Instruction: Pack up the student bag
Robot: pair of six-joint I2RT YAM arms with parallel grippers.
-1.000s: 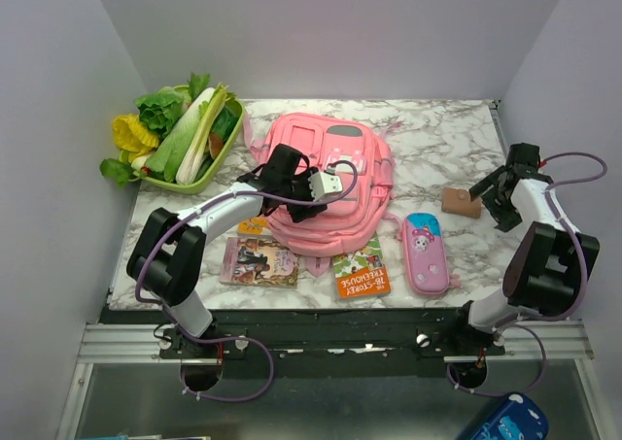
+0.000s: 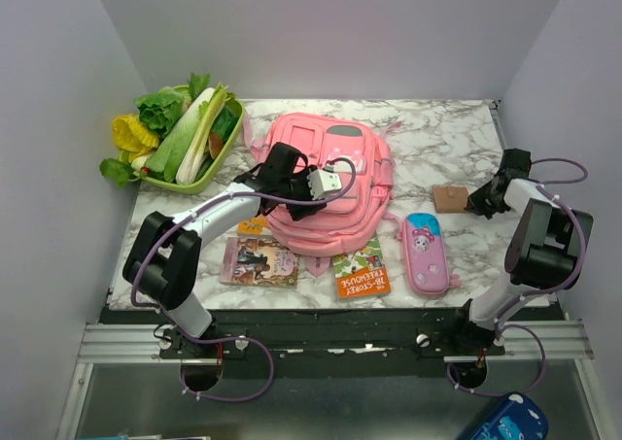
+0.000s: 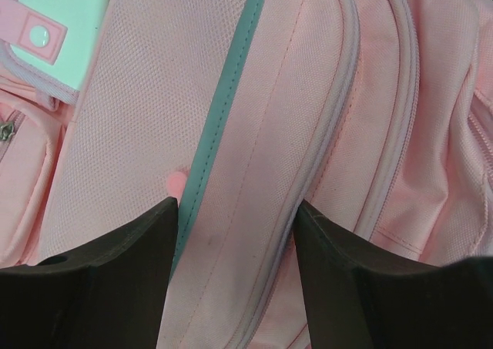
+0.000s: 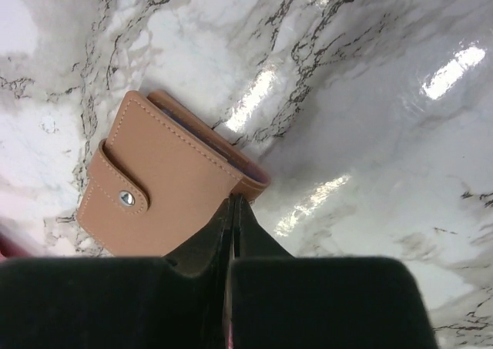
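Observation:
The pink backpack [image 2: 321,139] lies on the marble table, and in the left wrist view its pink fabric [image 3: 254,164] fills the frame. My left gripper is over the bag with its fingers apart, a fold of fabric with a green trim running between and under them. A small brown wallet with a snap strap [image 4: 166,176] lies flat on the table at the right. My right gripper is shut, its tips at the wallet's edge, nothing seen between them. A pink and blue pencil case [image 2: 426,253] lies right of the bag.
Two books, one brown [image 2: 260,262] and one green and orange [image 2: 362,270], lie along the front, partly by the bag. A green basket of vegetables [image 2: 219,158] stands at the back left. Bare table [image 2: 437,139] shows at the back right.
My right gripper was open beside the wallet and is now shut and further left. Its fingers missed the wallet as they closed, leaving it flat on the table. The wallet has shifted slightly left and turned a little straighter. The left arm and bag look the same.

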